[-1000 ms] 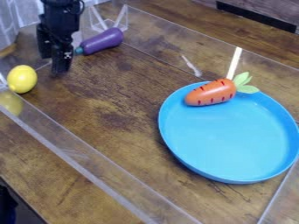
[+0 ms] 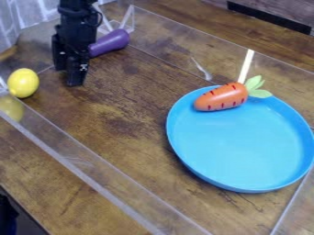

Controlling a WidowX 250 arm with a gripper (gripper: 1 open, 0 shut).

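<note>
My black gripper (image 2: 72, 62) hangs low over the wooden table at the upper left, its fingers apart with nothing visible between them. A purple eggplant toy (image 2: 110, 39) lies just to its right and slightly behind. A yellow lemon (image 2: 22, 83) sits to its left, nearer the front. An orange carrot toy (image 2: 221, 96) with green leaves rests on the back rim of a blue plate (image 2: 240, 147) at the right.
Clear plastic walls (image 2: 98, 170) edge the work area along the front left. The middle of the table (image 2: 123, 110) is bare wood, with a small pale mark near the back.
My gripper has shifted slightly to the right over the last second. The toys and plate look unchanged.
</note>
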